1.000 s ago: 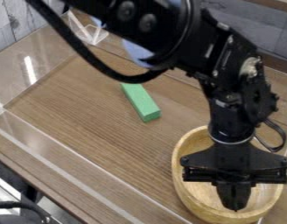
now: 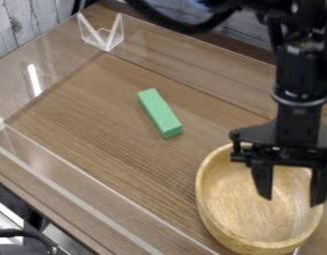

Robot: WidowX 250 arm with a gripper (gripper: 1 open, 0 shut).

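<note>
My black gripper point(image 2: 274, 174) hangs over the yellow-tan bowl point(image 2: 230, 221) at the lower right, its two fingers apart, with nothing visible between them. The bowl's inside looks empty where it shows; part of it is hidden behind the gripper. A green block point(image 2: 160, 112) lies flat on the wooden table to the left of the gripper and behind the bowl.
The wooden table point(image 2: 87, 139) is clear around the block and to the left. White clear brackets point(image 2: 103, 30) stand at the back left corner. The table's front left edge has cables beside it.
The gripper and arm have risen from low inside the bowl to above it, and the fingers stand farther apart. The green block has not moved.
</note>
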